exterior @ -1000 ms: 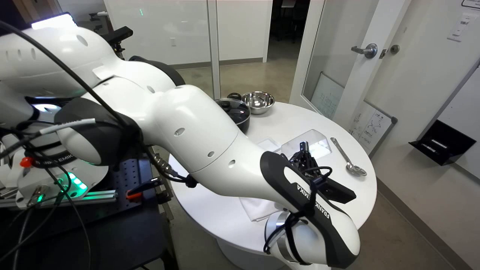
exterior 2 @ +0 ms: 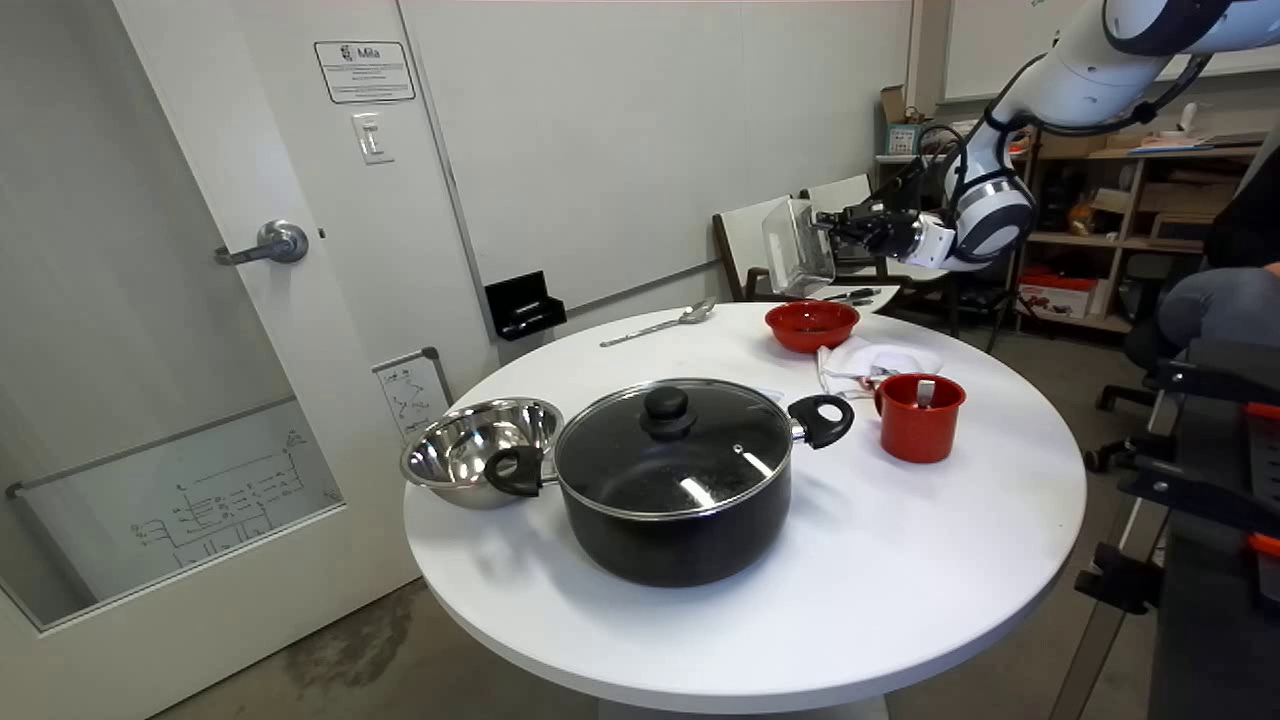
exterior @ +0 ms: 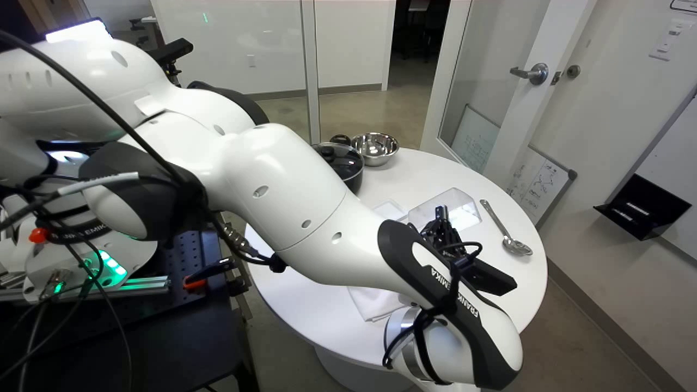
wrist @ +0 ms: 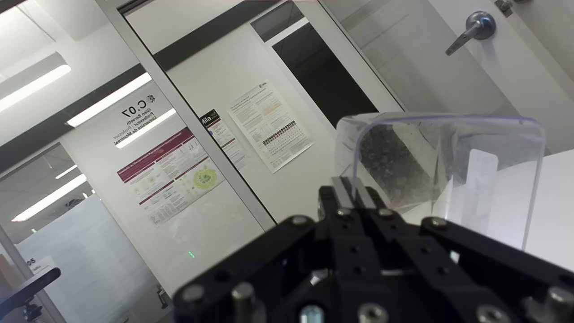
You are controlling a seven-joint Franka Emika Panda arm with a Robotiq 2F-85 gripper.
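A clear plastic container (exterior 2: 792,250) hangs in the air above the far side of the table, tipped so that its open side faces my arm. My gripper is shut on its thin rim at one edge, with the clear wall (wrist: 398,161) stretching away to the right in the wrist view. From exterior view 1, the container (exterior: 451,208) shows just beyond the gripper (exterior: 439,219). The contact itself is small in both exterior views.
Below the container sits a red bowl (exterior 2: 812,326), near a white cloth (exterior 2: 882,359) and a red mug (exterior 2: 920,418). A lidded black pot (exterior 2: 678,534), a steel bowl (exterior 2: 465,450) and a slotted spoon (exterior: 504,230) are also on the round table (exterior 2: 912,564).
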